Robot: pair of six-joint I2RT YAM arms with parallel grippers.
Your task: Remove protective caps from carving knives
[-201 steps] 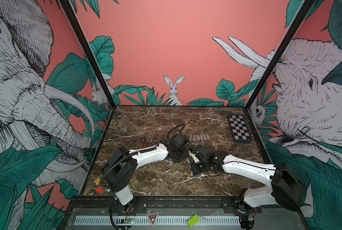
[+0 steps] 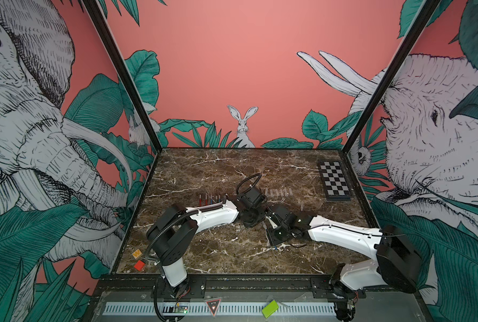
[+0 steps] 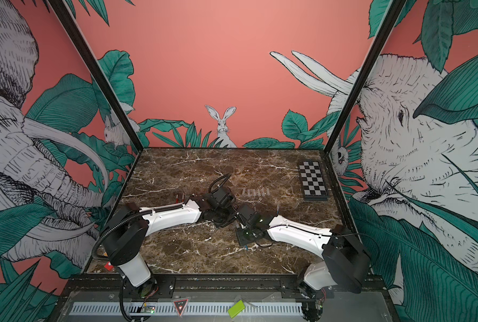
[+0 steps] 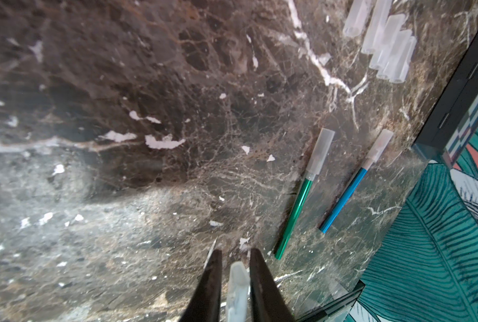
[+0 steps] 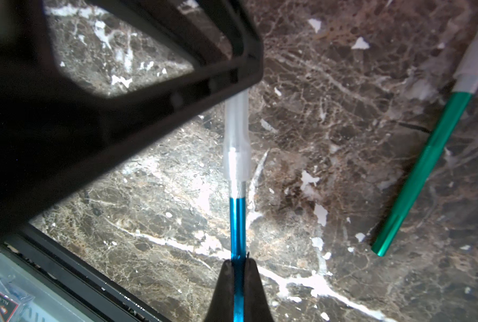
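In the right wrist view my right gripper is shut on the blue knife (image 5: 237, 220), whose clear cap (image 5: 236, 134) points up beside the dark body of the left arm. A green knife (image 5: 421, 171) with a clear cap lies to the right. In the left wrist view the green knife (image 4: 292, 220) and blue knife (image 4: 344, 198) appear, both capped. My left gripper has a translucent white piece between its fingers; whether it grips it I cannot tell.
Several loose clear caps (image 4: 389, 48) lie at centre back. A checkerboard case (image 2: 334, 179) stands at back right. Several red items (image 2: 201, 199) lie left of centre, and red and yellow blocks (image 2: 138, 265) at front left.
Finger changes are too small to tell.
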